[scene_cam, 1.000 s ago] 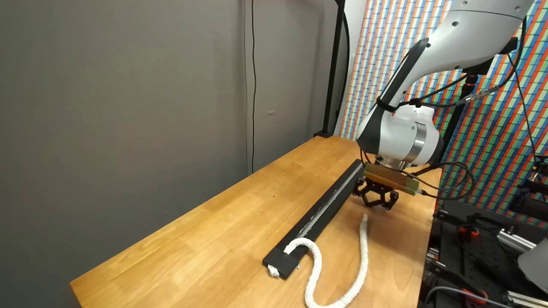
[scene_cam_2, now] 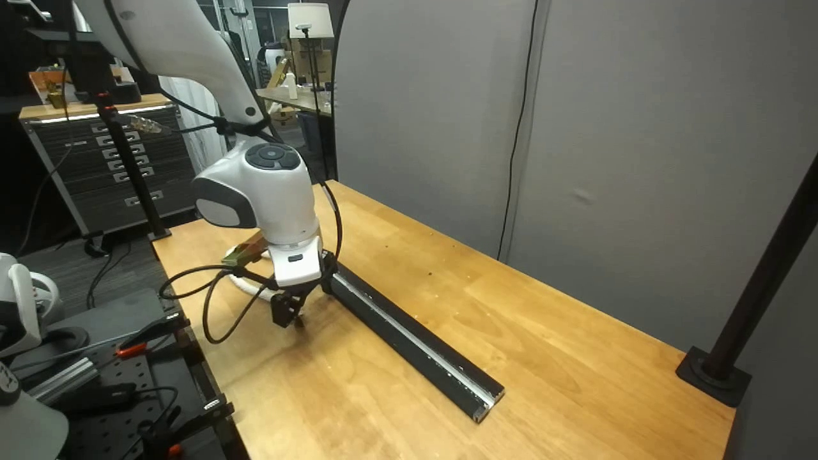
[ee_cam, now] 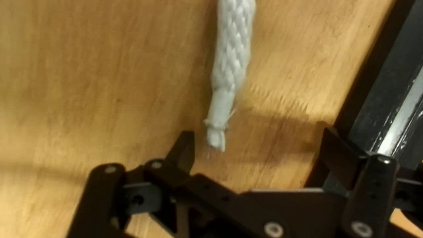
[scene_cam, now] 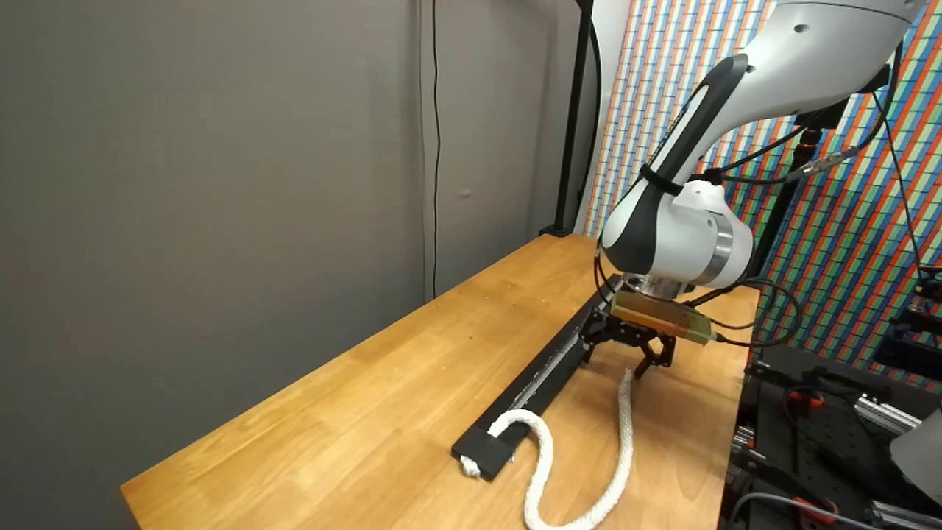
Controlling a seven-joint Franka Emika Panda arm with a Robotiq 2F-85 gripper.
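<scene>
A white braided rope (scene_cam: 625, 433) lies in a curve on the wooden table, one end fixed at the near end of a long black channel (scene_cam: 552, 364) with a pale groove. In the wrist view the rope's loose taped tip (ee_cam: 218, 123) points toward my gripper, closer to the left finger (ee_cam: 184, 150) than to the right. The fingers stand wide apart with nothing gripped. The right finger (ee_cam: 341, 154) is beside the channel's edge; whether it touches cannot be told. In exterior view 2 the arm hides much of the rope (scene_cam_2: 249, 285).
Bare table (scene_cam: 353, 406) stretches left of the channel. A black post (scene_cam_2: 717, 368) stands at a table corner. Dark cables (scene_cam_2: 211, 306) loop from the wrist. Equipment on a black perforated plate (scene_cam_2: 126, 398) sits beyond the table's edge.
My gripper has opened from a narrower stance and shifted slightly left and down, toward the channel and the table. The rope and channel look unmoved.
</scene>
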